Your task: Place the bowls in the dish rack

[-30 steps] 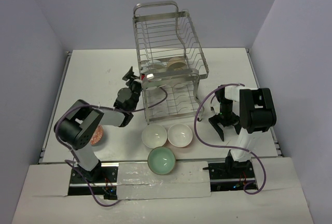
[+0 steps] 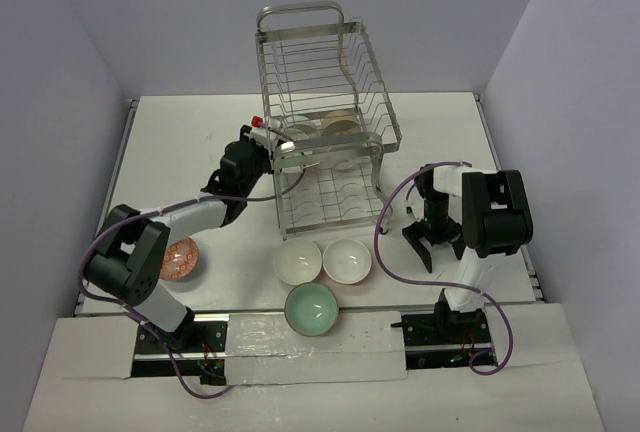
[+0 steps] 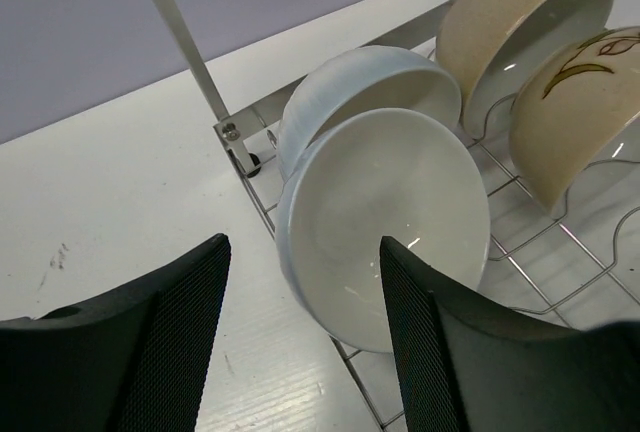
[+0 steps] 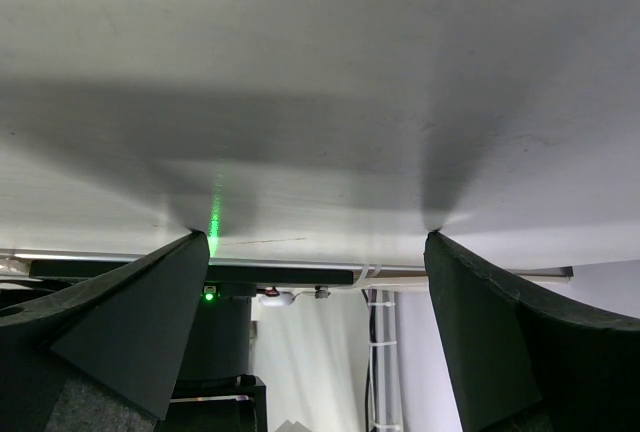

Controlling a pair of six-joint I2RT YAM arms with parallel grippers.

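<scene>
The metal two-tier dish rack [image 2: 330, 220] stands at the back centre, holding tilted bowls in its lower tier: a white bowl [image 3: 385, 222], a pale bowl [image 3: 320, 92] and two beige ones [image 3: 490, 12]. My left gripper is open at the rack's left side, its fingers at the near white bowl, nothing held. Two white bowls [image 2: 297, 261] and a green bowl [image 2: 311, 308] rest on the table in front; an orange-brown bowl [image 2: 180, 260] is at the left. My right gripper [image 2: 430, 247] is open low over the table at right.
White table surface [image 2: 170, 127] is clear at back left. Walls enclose the sides and back. Purple cables run along both arms; the rack's upper tier overhangs the stacked bowls.
My left arm has shifted slightly at the rack's left side, its wrist turned. The right arm and bowls on the table are unmoved.
</scene>
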